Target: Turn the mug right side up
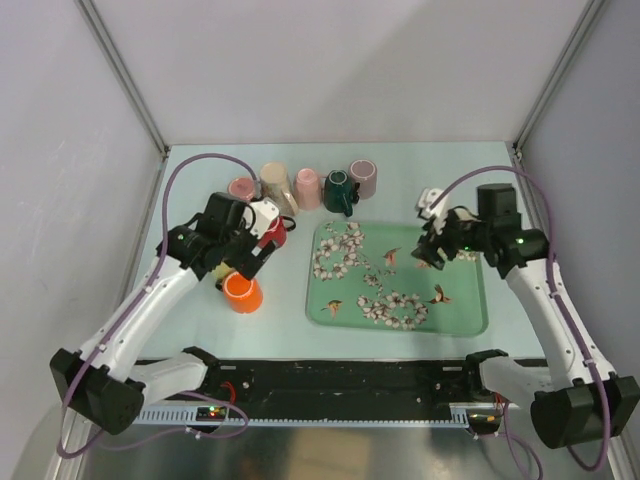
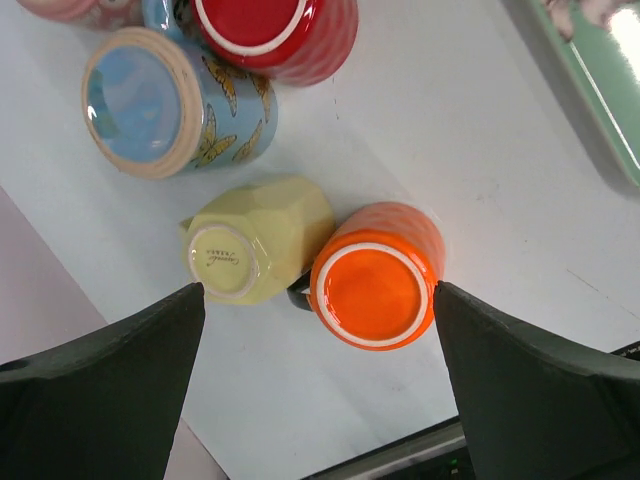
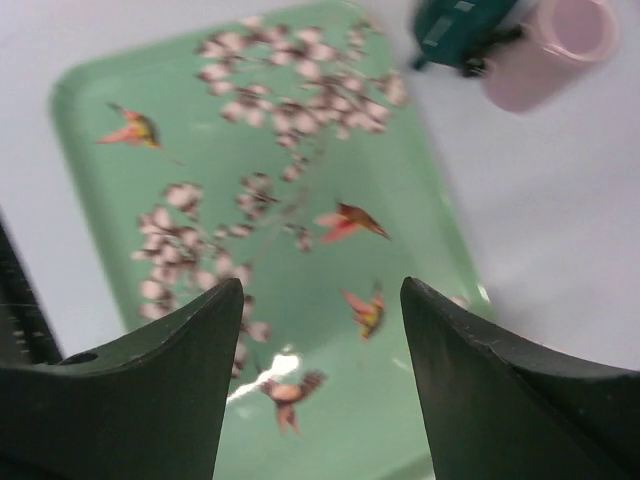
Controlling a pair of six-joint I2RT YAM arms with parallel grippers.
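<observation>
In the left wrist view a pale yellow mug (image 2: 270, 235) stands upside down beside an orange mug (image 2: 368, 290), whose base shows. My left gripper (image 1: 255, 242) hangs open over these mugs, its fingers empty. My right gripper (image 1: 432, 245) is over the green tray (image 1: 350, 310) with its fingers apart and nothing between them. The right wrist view is blurred and shows the tray bare apart from its printed flowers and birds.
A red mug (image 2: 280, 35) and a blue butterfly mug (image 2: 230, 120) lie above the yellow one. Pink, cream and dark green (image 1: 338, 190) mugs line the back. Clear table shows at back right.
</observation>
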